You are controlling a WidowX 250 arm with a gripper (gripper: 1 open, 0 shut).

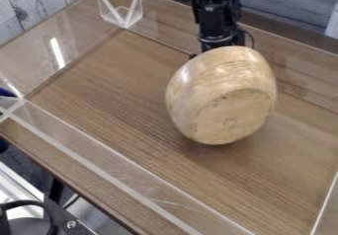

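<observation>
A large round wooden bowl [219, 99], tipped up with its rounded underside toward the camera, fills the middle of the view above the wooden table [106, 120]. My black gripper [215, 47] comes in from the top behind the bowl. Its fingertips are mostly hidden by the bowl, and it appears shut on the bowl's far edge. Whether the bowl touches the table is unclear.
Clear plastic walls line the table's left side, with a small clear bracket [121, 12] at the back left. A black ringed object [34, 219] is at the bottom left corner. The table around the bowl is clear.
</observation>
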